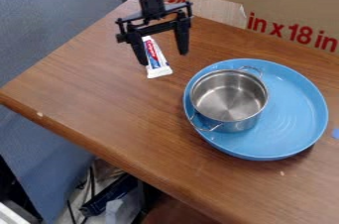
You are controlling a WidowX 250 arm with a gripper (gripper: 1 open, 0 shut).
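Note:
My black gripper (161,50) hangs at the top middle of the view, its two fingers apart, above and around the upper part of a white tube (154,60) with red and blue print that lies on the wooden table. A steel pot (229,100) with wire handles sits on a blue plate (292,114) to the right, clear of the gripper. Nothing shows held between the fingers.
The wooden table (106,99) is bare at the left and front. A cardboard box (282,10) stands behind it. A small blue object (335,133) is at the right edge. The table's left edge drops to a cluttered floor.

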